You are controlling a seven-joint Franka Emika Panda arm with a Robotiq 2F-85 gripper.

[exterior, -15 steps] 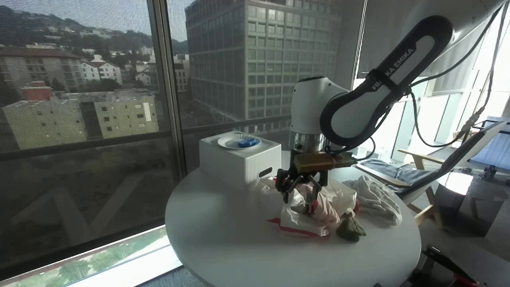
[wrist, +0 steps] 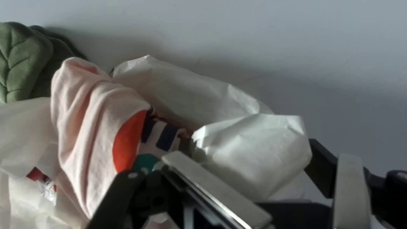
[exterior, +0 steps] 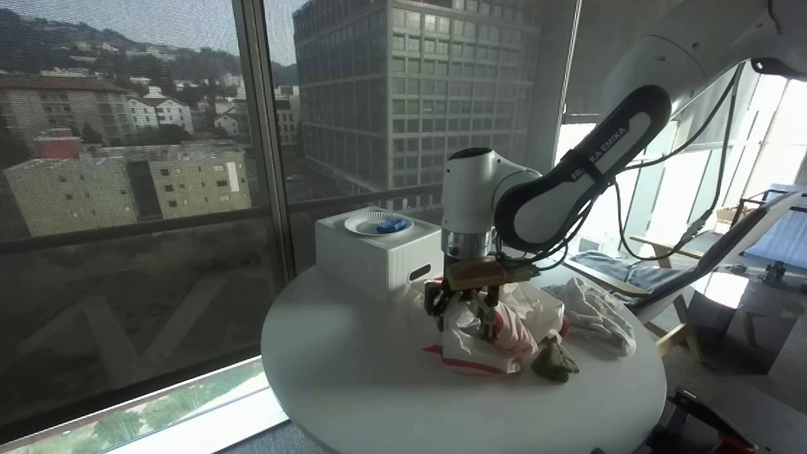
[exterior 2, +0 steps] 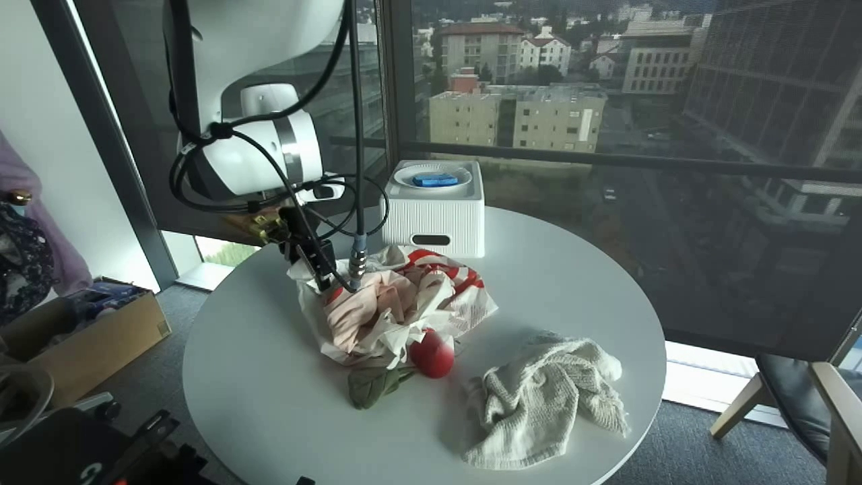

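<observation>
Over the left part of a crumpled white plastic bag with red print [exterior 2: 460, 303], my gripper [exterior: 465, 326] points down with its fingers spread. In the wrist view a fold of white plastic [wrist: 259, 152] rises between the two separated fingers, which do not clamp it. A pale pink cloth [wrist: 91, 118] with an orange-red patch lies in the bag's mouth, beside the left finger. At the bag's edge are a green leaf-shaped fabric piece [exterior 2: 373, 385] and a red round object [exterior 2: 430, 353]. The bag's inside is partly hidden.
A white ribbed box [exterior: 371, 261] stands behind the bag, carrying a white plate [exterior: 355, 224] with a blue object [exterior: 391, 226]. A grey-white towel [exterior 2: 549, 400] lies on the round table [exterior: 340, 386]. The table's front-left part is clear.
My gripper has moved down and slightly left in exterior view 1, bringing its fingers lower around the bag. The bag, cloth and towel look unmoved.
</observation>
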